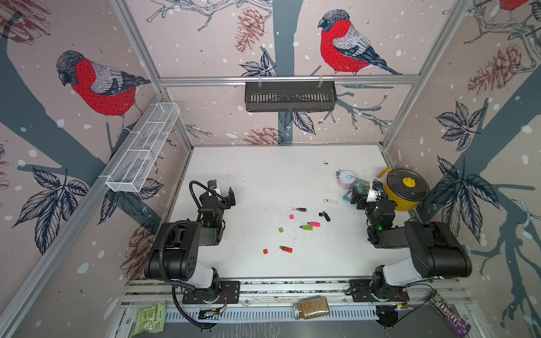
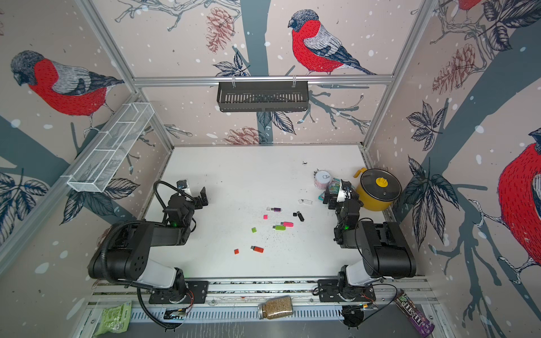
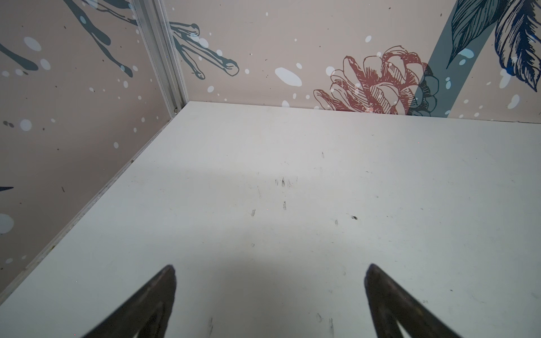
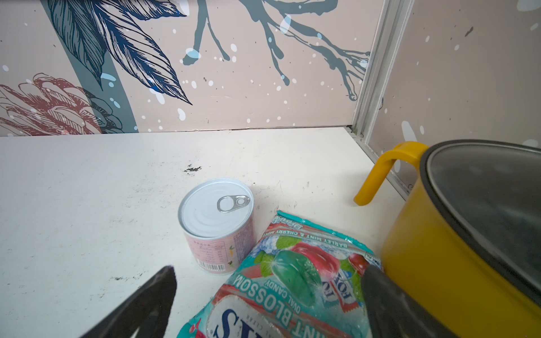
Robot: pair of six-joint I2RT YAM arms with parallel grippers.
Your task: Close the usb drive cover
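Observation:
Several small USB drives lie mid-table: orange, green, pink, black, purple and a pale one. Small loose pieces, likely caps, lie near them: red, green, pink and black. My left gripper is open over bare table at the left, apart from the drives. My right gripper is open at the right, facing a candy bag, with nothing held.
A can, the candy bag and a yellow pot crowd the right rear. The back and left of the table are otherwise clear. Baskets hang on the back and left walls.

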